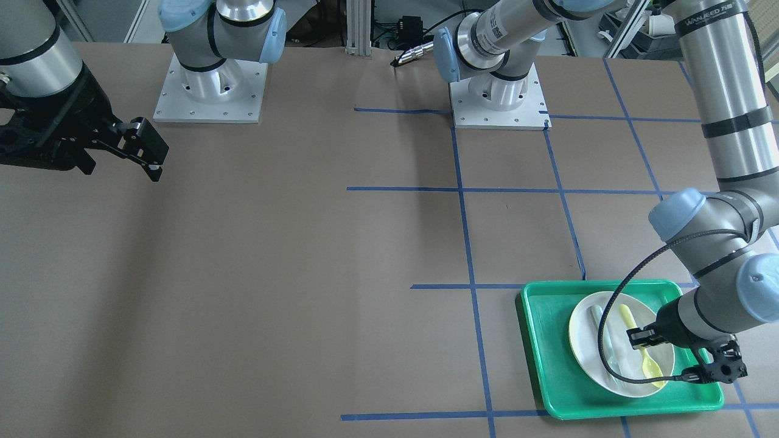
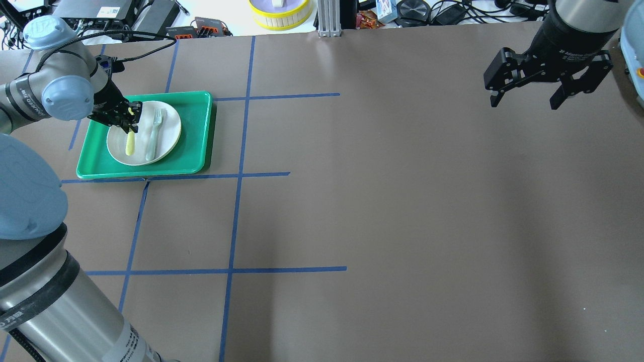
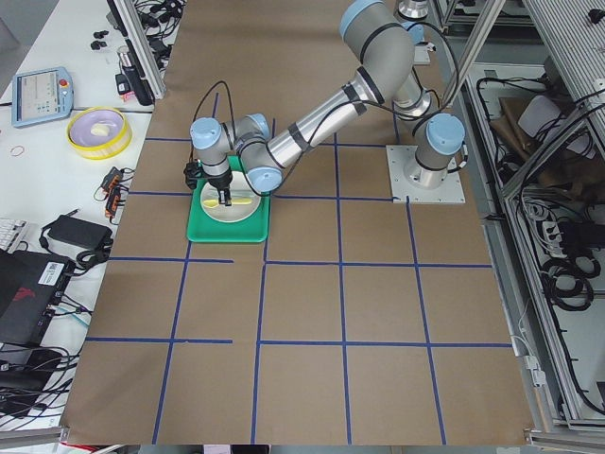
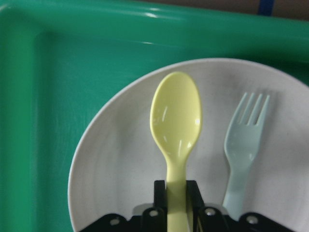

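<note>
A white plate (image 4: 120, 145) sits in a green tray (image 1: 537, 343) on the taped table, with a yellow spoon (image 4: 175, 121) and a pale fork (image 4: 247, 140) on it. My gripper is down at the plate with the spoon's handle between its black fingers; the wrist view suggests they are shut on it, the spoon bowl pointing away. The fork lies beside the spoon, apart from the fingers.
A second arm's black gripper (image 2: 546, 78) hangs at the other side of the table. Other arm bases (image 1: 208, 109) stand at the table's edge. The middle of the table is clear.
</note>
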